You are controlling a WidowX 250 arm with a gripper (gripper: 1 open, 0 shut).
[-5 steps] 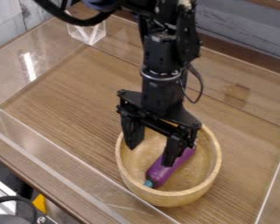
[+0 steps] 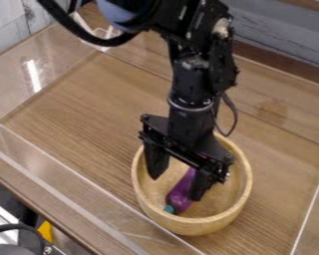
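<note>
My black gripper (image 2: 183, 157) reaches down from the top into a pale yellow round bowl (image 2: 229, 212) at the lower middle of the table. Its fingers are apart, over the bowl's interior and around a purple object (image 2: 178, 195) with a teal tip, which lies on the bowl's floor. The gripper partly hides the object's upper end, and I cannot tell whether the fingers touch it.
The wooden table (image 2: 83, 115) is clear to the left and at the back right. Raised edges run along its sides. Dark cables and a yellow item lie beyond the lower-left edge.
The gripper has shifted slightly right and lower over the bowl, covering more of the purple object.
</note>
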